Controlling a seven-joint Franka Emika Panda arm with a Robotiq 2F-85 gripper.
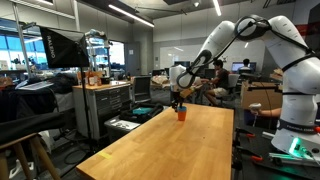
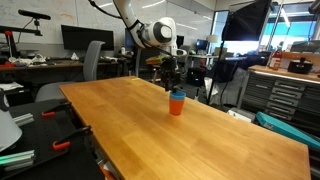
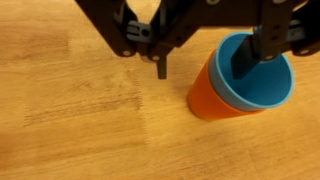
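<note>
A light-blue cup nested inside an orange cup fills the upper right of the wrist view. My gripper is part open astride the cup's near rim. One finger is outside the cup, with a gap between it and the orange wall; the other reaches into the opening. In exterior view 1 the cup stands upright on the wooden table, under the end of the arm. Exterior view 2 shows the same cup below the gripper, whose fingers are too small there to make out.
Bare wooden tabletop stretches widely around the cup. Beyond the table's left edge are drawer cabinets and a teal tray. A black stand rises near that edge.
</note>
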